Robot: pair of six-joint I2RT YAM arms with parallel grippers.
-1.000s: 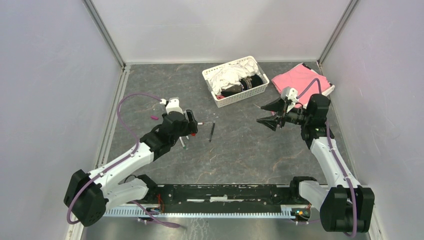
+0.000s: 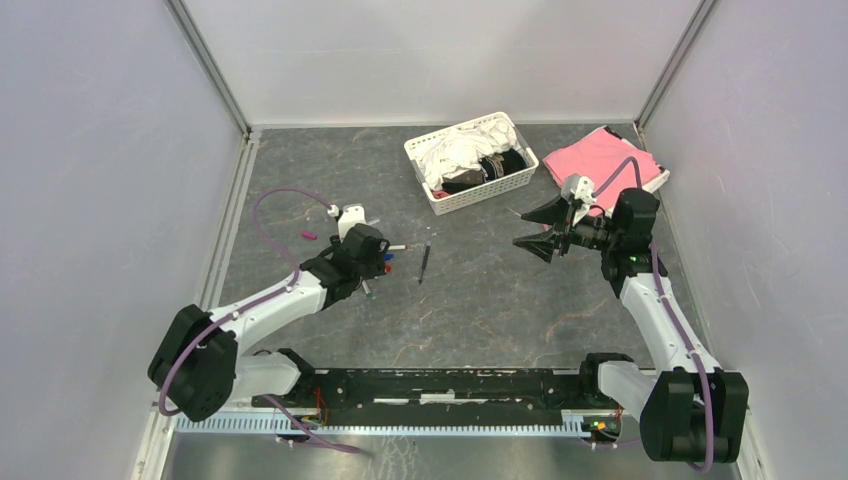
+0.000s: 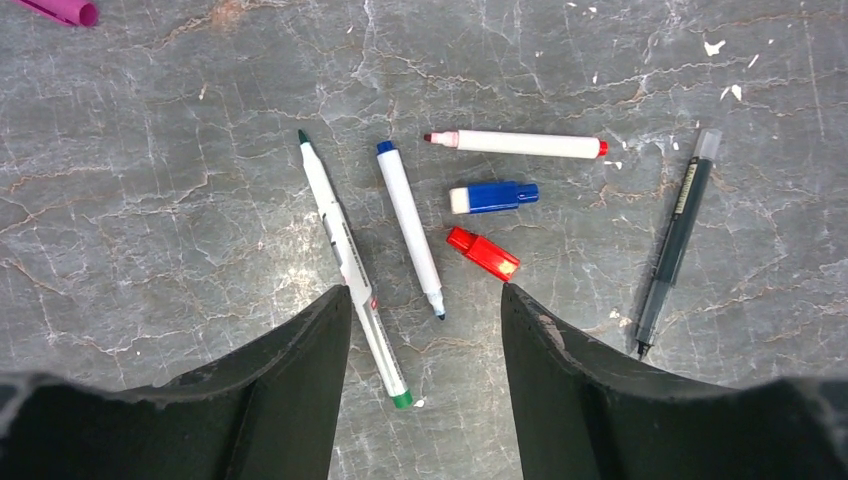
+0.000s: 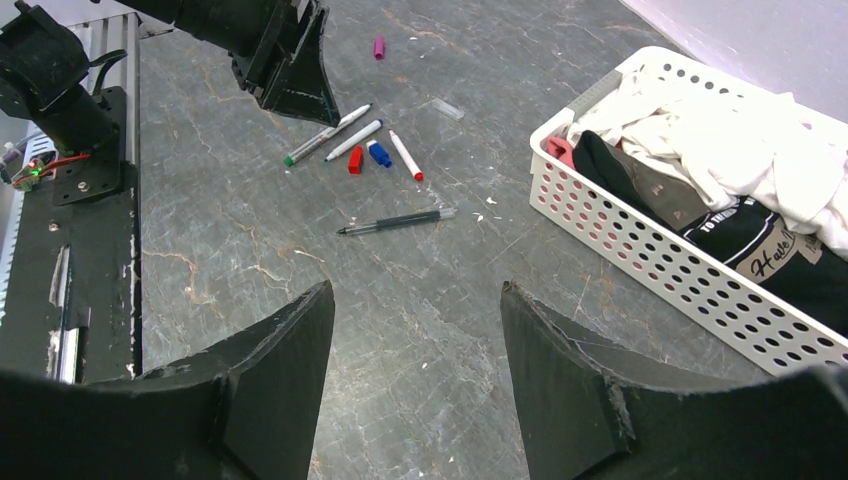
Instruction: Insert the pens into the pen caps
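Observation:
Below my left gripper, open and empty, lie three uncapped white markers: a green-tipped marker (image 3: 345,255), a blue-ended marker (image 3: 409,225) and a red-ended marker (image 3: 525,144). A blue cap (image 3: 495,197) and a red cap (image 3: 483,253) rest apart from them, to the right of the blue-ended marker. The magenta cap (image 3: 67,10) sits at the upper left corner of the left wrist view. A dark clear-ended pen (image 3: 677,240) lies farther right. My right gripper hangs open over bare table, nothing between its fingers.
A white basket (image 2: 487,198) with clothes stands at the back, and a pink cloth (image 2: 597,158) lies at the back right. Near the markers lies a clear cap-like piece (image 4: 448,108). The table (image 2: 480,310) is bare between the arms except for the dark pen and marker items.
The left arm has shifted slightly right and its gripper has turned over the markers. The right arm and the objects on the table look unmoved.

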